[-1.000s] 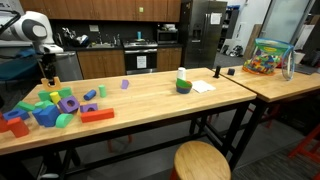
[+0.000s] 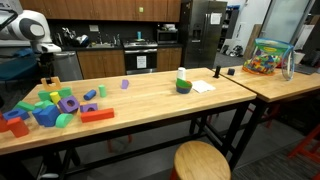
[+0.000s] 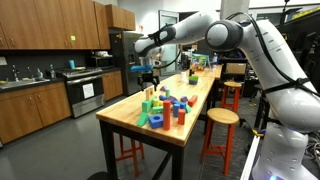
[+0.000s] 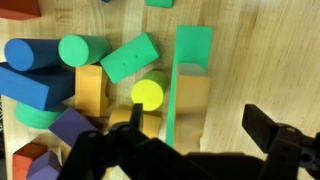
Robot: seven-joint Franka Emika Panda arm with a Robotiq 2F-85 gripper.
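Note:
My gripper is open in the wrist view, its dark fingers spread to the left and right. Between them, seen from above, is a tan-orange block [image 4: 191,104]. It overlaps a long flat green block [image 4: 193,45], and nothing shows the fingers touching it. A yellow cylinder [image 4: 150,91] and a smaller orange block [image 4: 150,124] lie close to the left finger. In exterior view 1 the gripper [image 2: 47,76] hangs over the far left of the table, by the block cluster; its fingertips are too small to make out clearly there.
Crowding the gripper's left side are a green block [image 4: 130,57], an upright-looking orange block [image 4: 91,90] and a blue block [image 4: 30,88]. The wood to the right is bare. Farther along the table stand a green bowl [image 2: 183,86] and a white container [image 2: 181,73].

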